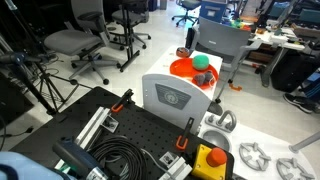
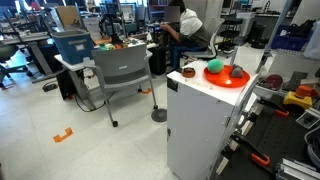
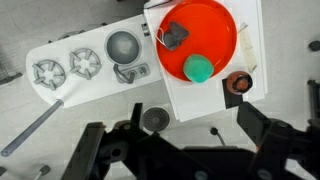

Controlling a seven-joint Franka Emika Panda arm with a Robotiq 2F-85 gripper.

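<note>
In the wrist view my gripper is open, its black fingers spread wide with nothing between them. It hangs above a white counter. Ahead of it lies a red plate [image 3: 205,18], holding a round green object [image 3: 198,69] and a dark grey lump [image 3: 174,37]. To the right of the plate sits a small reddish-brown round item [image 3: 239,82] on a black patch. From the side, the plate [image 2: 225,80] rests on top of a white cabinet, with the green object [image 2: 215,66] and grey lump [image 2: 237,72] on it. Neither exterior view clearly shows the gripper.
A sink bowl [image 3: 123,46] with a tap [image 3: 130,74] and burners [image 3: 48,74] adjoin the plate's counter. A thin wooden stick [image 3: 246,50] lies near the plate. A yellow box with an orange-red knob [image 1: 211,160] stands near the sink. Coiled black cables [image 1: 118,158] lie on the dark base.
</note>
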